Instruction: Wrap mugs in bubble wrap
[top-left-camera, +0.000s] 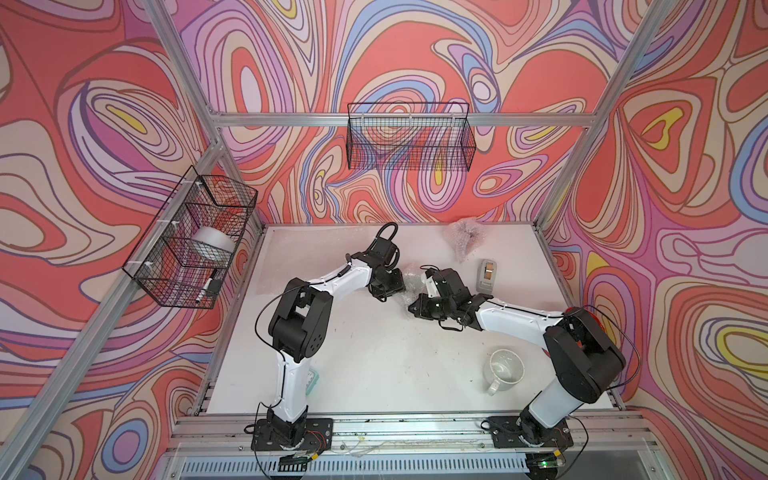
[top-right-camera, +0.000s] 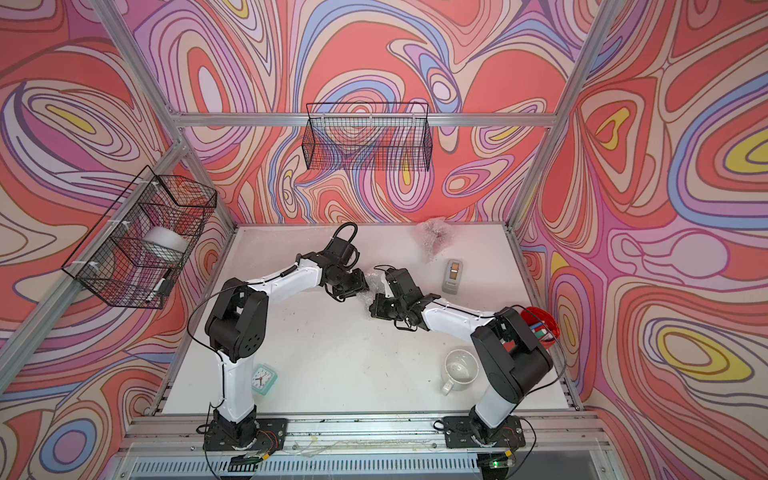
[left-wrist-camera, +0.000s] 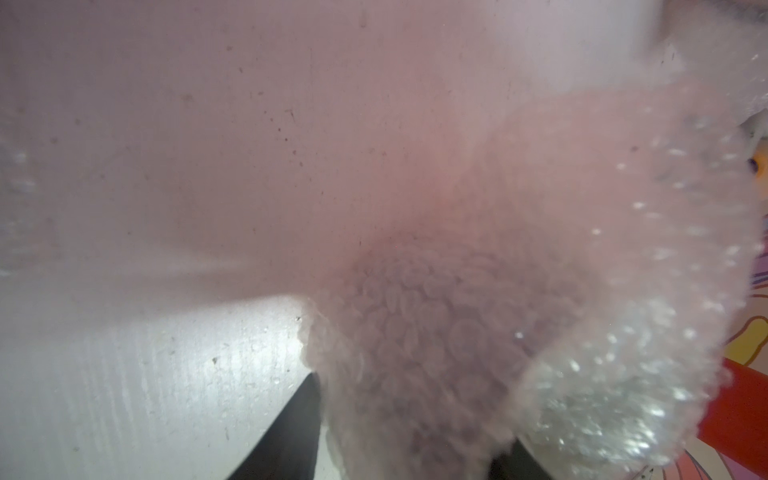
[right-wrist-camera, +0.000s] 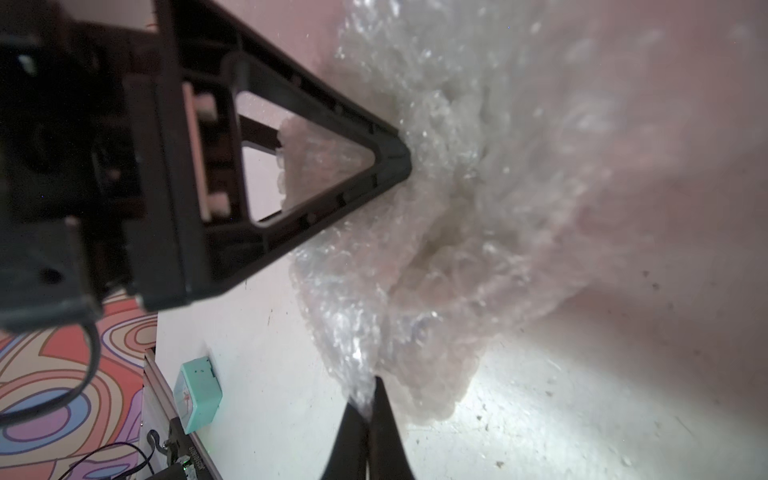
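Note:
Clear bubble wrap (right-wrist-camera: 448, 296) lies bunched at mid-table between my two grippers; a mug inside it cannot be made out. My right gripper is shut on the wrap, a gathered corner running to its fingertips. Part open, my left gripper stands over the other side of the bundle, its fingers (left-wrist-camera: 288, 440) apart with wrap showing between them; whether they touch it is unclear. One of its fingers (right-wrist-camera: 320, 196) also rests against or just above the wrap in the right wrist view. A bare white mug (top-left-camera: 505, 368) stands at front right.
A crumpled clear bundle (top-left-camera: 464, 237) lies at the back right, near a grey device (top-left-camera: 486, 275). At front left is a teal clock (top-right-camera: 264, 379). A red bin (top-right-camera: 544, 326) stands on the right edge. The front middle of the table is bare.

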